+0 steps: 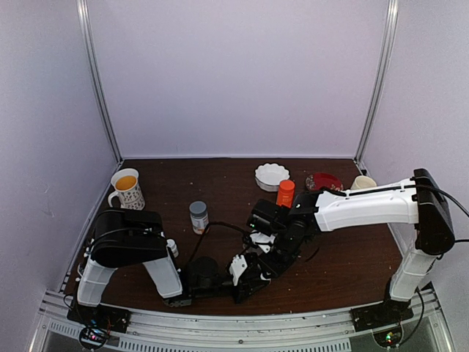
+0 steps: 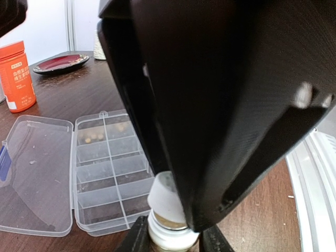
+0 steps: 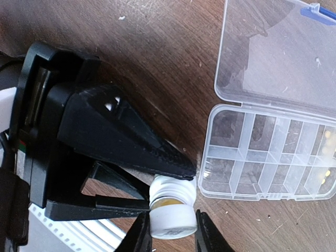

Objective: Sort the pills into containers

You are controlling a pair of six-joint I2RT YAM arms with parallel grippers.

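Note:
A small white bottle [image 2: 173,239] is in my left gripper, which is shut on it low in the left wrist view. Its white cap [image 3: 173,221] sits between the fingers of my right gripper, shut on it. A tan band shows between cap and bottle; whether they still touch, I cannot tell. Both grippers meet at the table's front middle, hiding the bottle from the top view. Beside them, the clear pill organizer [image 3: 268,152] lies with its lid [image 2: 39,176] open. Several yellowish pills [image 2: 94,137] lie in its end compartments.
An orange bottle [image 1: 286,193], a white scalloped dish [image 1: 272,176] and a red plate [image 1: 323,181] stand towards the back. A grey-capped bottle [image 1: 198,217] is left of middle, a mug [image 1: 127,189] at far left. The back of the table is clear between the mug and the white dish.

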